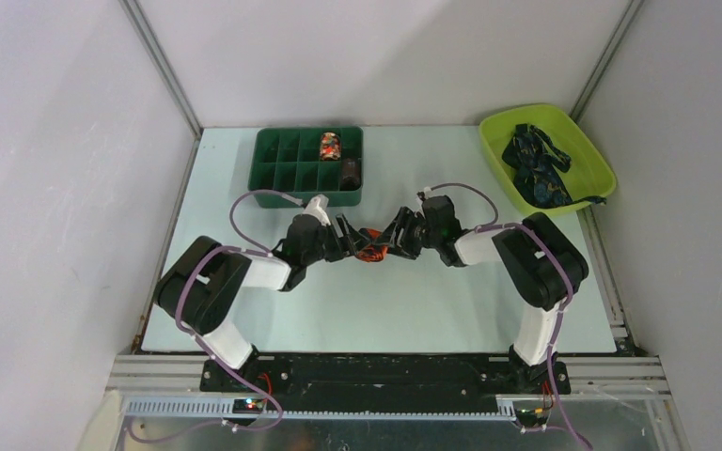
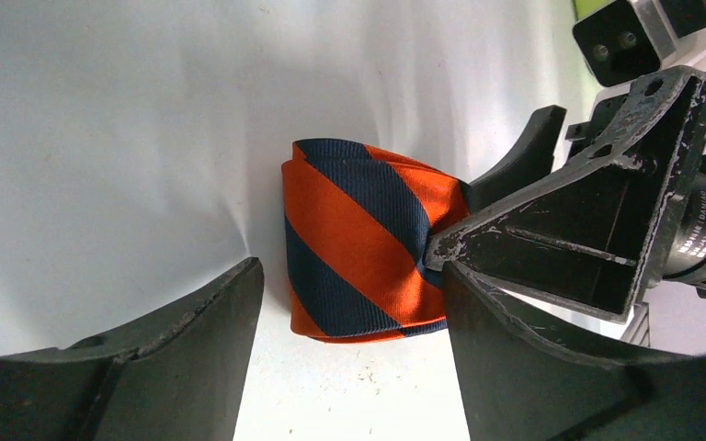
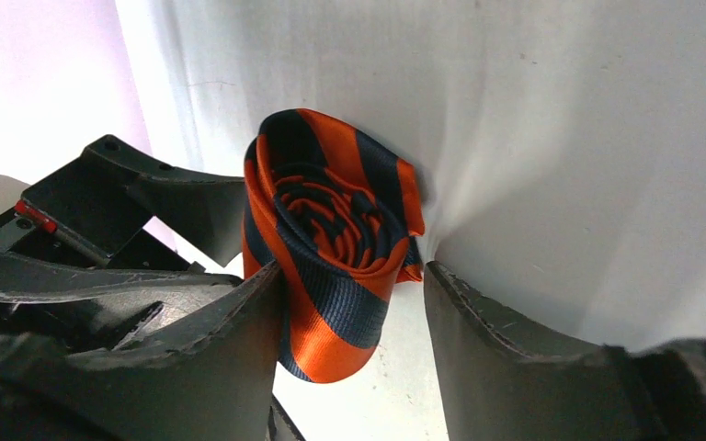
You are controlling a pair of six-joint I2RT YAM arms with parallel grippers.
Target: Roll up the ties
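Observation:
An orange and navy striped tie, wound into a compact roll, rests on the white table between my two grippers. Its spiral end shows in the right wrist view, where the roll lies between the fingers of my right gripper. That gripper is partly open; the roll overlaps one finger and a slim gap separates it from the other. In the left wrist view the rolled tie sits at the fingertips of my left gripper, open, with clear space on one side. The grippers face each other closely.
Behind the left arm stands a green divided box holding a colourful rolled tie and a dark brown one. A lime basin with dark patterned ties is at the back right. The table's front is clear.

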